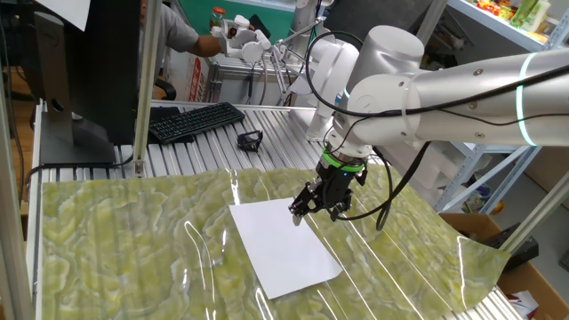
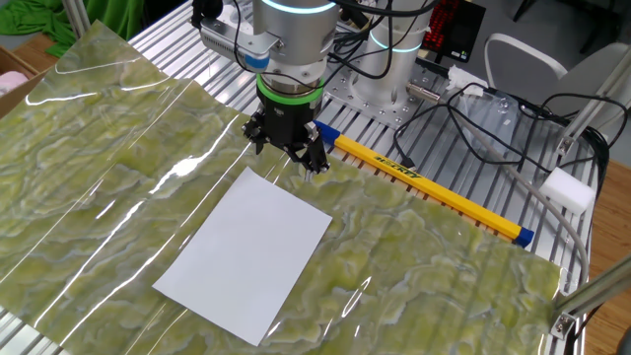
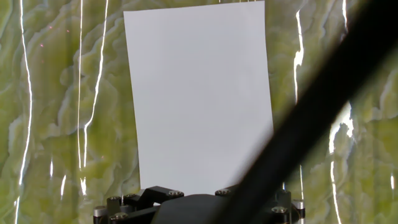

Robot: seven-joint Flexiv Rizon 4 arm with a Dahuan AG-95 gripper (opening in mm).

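A blank white sheet of paper point(image 1: 284, 249) lies flat on the green marbled cover, all four corners showing in exterior view 2, where the sheet point(image 2: 245, 258) is bare. My gripper point(image 1: 317, 214) hangs above the cover by one end of the sheet, its fingers spread and nothing seen between them. From the other side, the gripper point(image 2: 286, 160) appears just past the sheet's upper edge, pointing down. In the wrist view, the paper point(image 3: 199, 93) fills the middle, while the open gripper shows only partly at the bottom. A dark blurred cable hides the sheet's lower right corner.
A yellow level point(image 2: 424, 182) with blue ends lies beside the cover, close to my base. Behind the cover are a keyboard point(image 1: 196, 122) and a small black object point(image 1: 250, 140). A white block point(image 2: 567, 190) and loose cables occupy one side. The cover is otherwise clear.
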